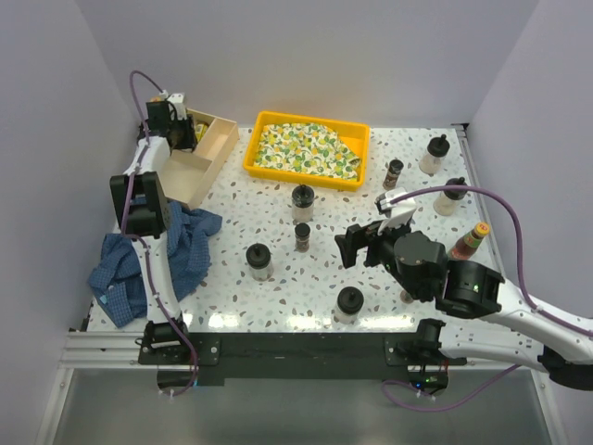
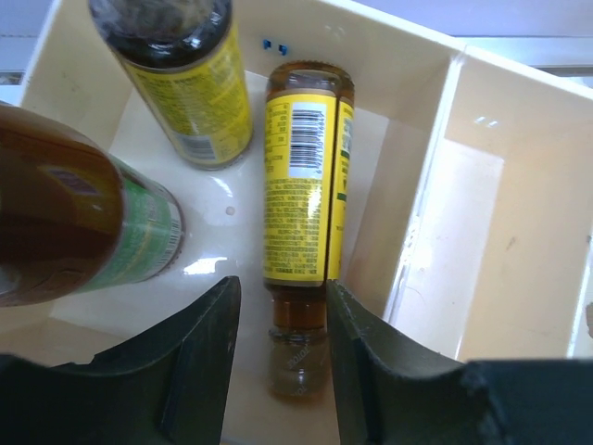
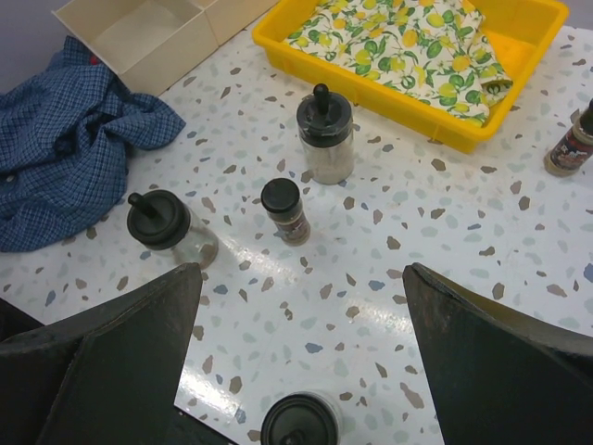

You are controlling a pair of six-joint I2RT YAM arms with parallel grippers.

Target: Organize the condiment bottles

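My left gripper is over a cream divided organizer, fingers parted above the neck of a yellow-labelled bottle lying in one compartment, beside another yellow-labelled bottle and a large brown bottle. My right gripper stands open and empty over the table. Around it are black-lidded jars, a small shaker, another shaker, jars at the back right and a red bottle.
A yellow tray with lemon-print cloth stands at the back centre. A blue checked cloth lies at the left below the organizer. The middle of the table has free room between the jars.
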